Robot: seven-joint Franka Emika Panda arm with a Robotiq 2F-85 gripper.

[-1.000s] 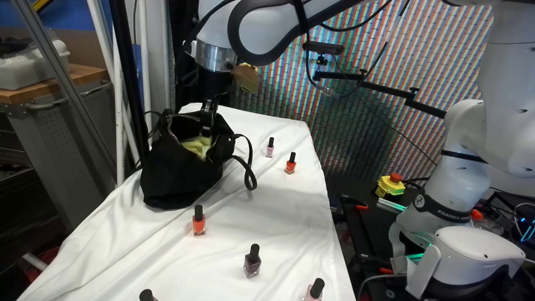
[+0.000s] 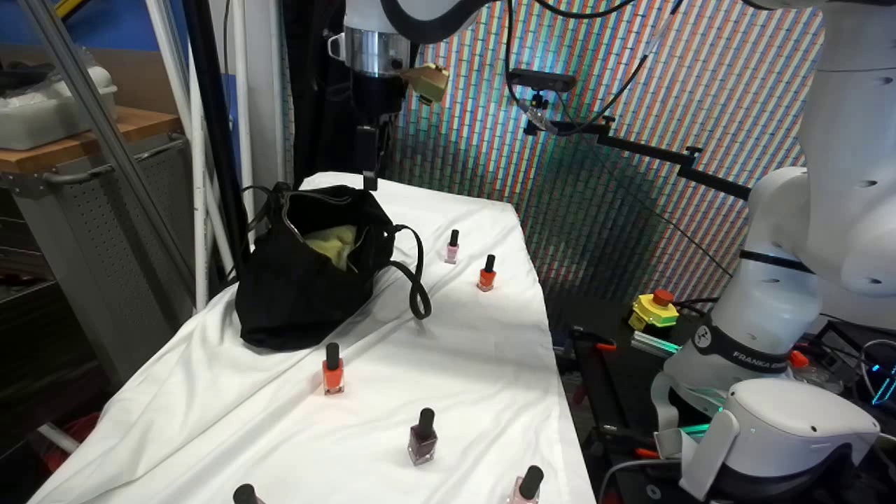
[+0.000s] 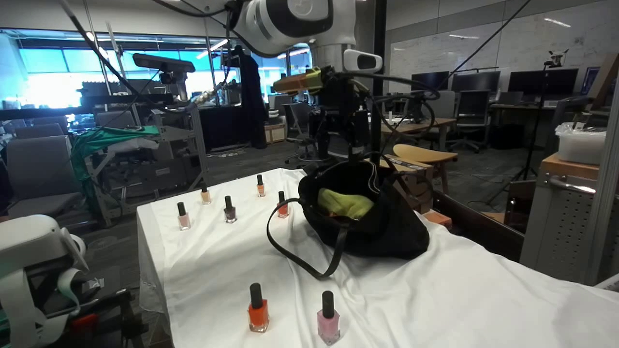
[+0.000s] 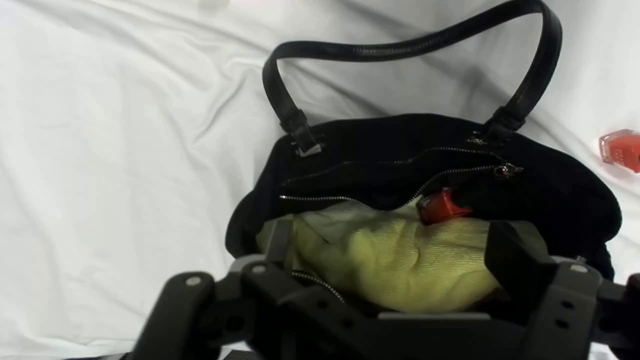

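A black handbag (image 2: 304, 294) stands on the white-covered table with its top unzipped. Inside lies a yellow-green cloth (image 4: 414, 258), and a red nail polish bottle (image 4: 442, 207) with a black cap rests on its side against that cloth. My gripper hangs over the bag's mouth, its fingers wide apart with nothing gripped; in exterior view 1 it is above the bag's rim. Two bottles, one pink (image 3: 328, 325) and one orange-red (image 3: 258, 313), stand upright on the cloth-covered table. An orange-red bottle (image 2: 333, 374) and a dark one (image 2: 422, 441) also stand upright.
Pale bottles (image 3: 183, 217) stand toward the table's other end. The bag's strap (image 3: 302, 261) loops onto the white tablecloth (image 3: 214, 267). Off the table's side sit the robot base and a white headset (image 2: 789, 420). Open tablecloth separates the bottles.
My gripper has risen out of the bag's mouth to above its rim and shifted slightly right in exterior view 1. The bag and the standing bottles have stayed put.
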